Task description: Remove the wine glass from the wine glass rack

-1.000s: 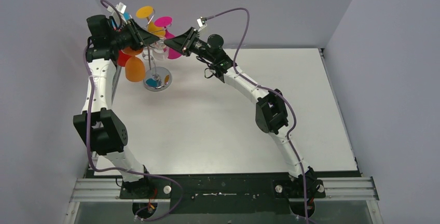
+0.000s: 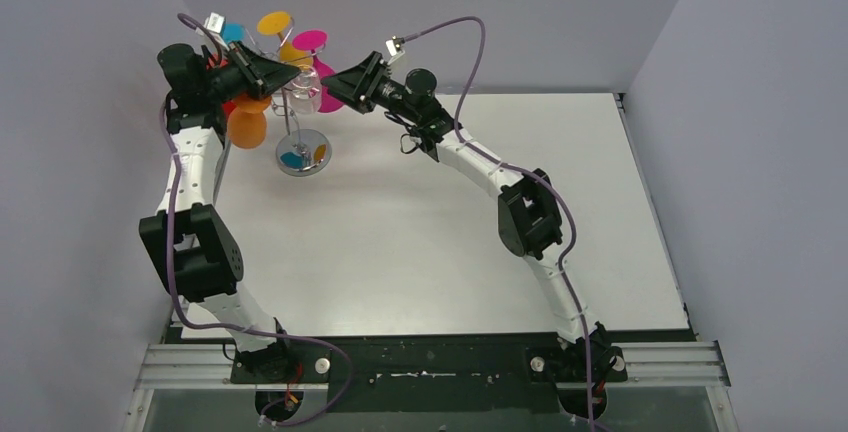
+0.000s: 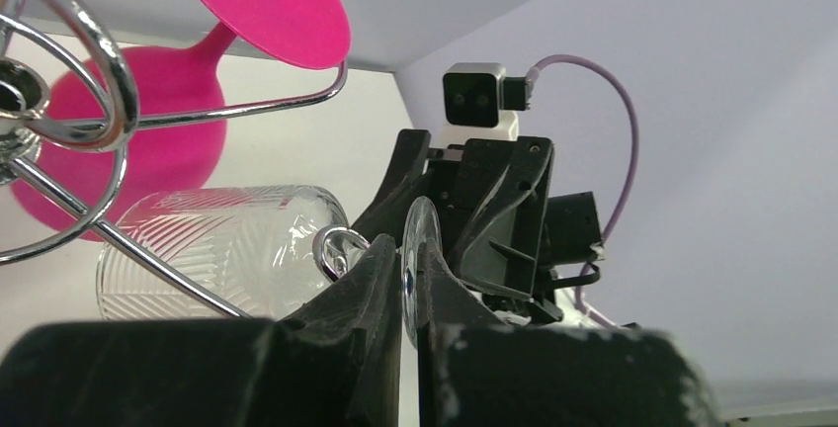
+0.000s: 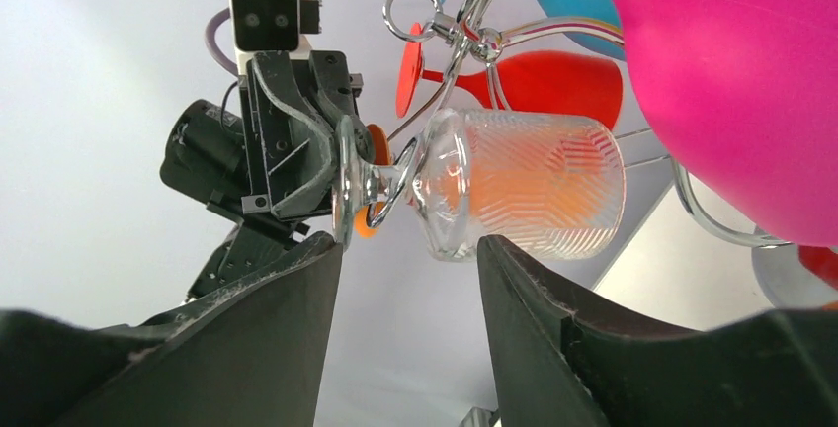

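Note:
A clear wine glass with a ribbed bowl (image 4: 539,185) hangs upside down at the wire rack (image 4: 484,43), its stem running through a chrome loop. In the left wrist view my left gripper is shut on the rim of the glass's round foot (image 3: 422,219). Facing it from the right, my right gripper (image 2: 326,82) is part open. In the right wrist view its fingers (image 4: 306,294) stand apart below the stem and bowl, with nothing gripped between them.
Pink (image 2: 311,40), yellow (image 2: 273,23) and orange (image 2: 247,129) glasses hang close around on the rack. A red glass (image 4: 558,86) lies behind the clear bowl. The rack's round base (image 2: 303,164) rests on the white table (image 2: 420,222), which is otherwise clear.
My left gripper has shifted slightly left. The rack's hanging glasses have swung left too, the orange one most visibly. My right gripper has drawn a little to the right.

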